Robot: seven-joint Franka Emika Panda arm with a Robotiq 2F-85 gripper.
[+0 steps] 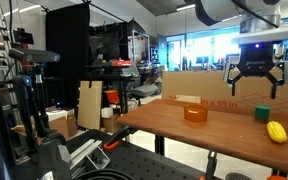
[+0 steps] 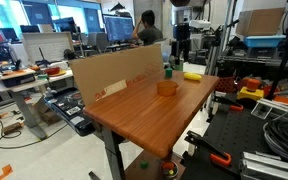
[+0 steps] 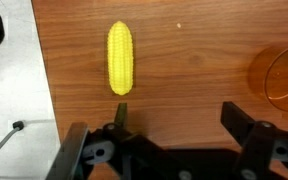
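Note:
A yellow corn cob (image 1: 276, 132) lies on the wooden table (image 1: 164, 116) near its right side. In the wrist view the corn (image 3: 120, 58) lies lengthwise, left of centre and beyond the left finger. An orange bowl (image 1: 195, 113) stands farther left on the table; the wrist view catches part of that bowl (image 3: 279, 80) at the right edge. Behind the corn is a green cup (image 1: 262, 113). High above the tabletop, my gripper (image 1: 254, 88) is open, pointing down, with nothing between its fingers.
A brown panel (image 2: 114, 78) rises along one long edge of the table. Bare wood lies between bowl and corn. Beyond the table edge in the wrist view are pale floor (image 3: 19, 95) and a dark cable.

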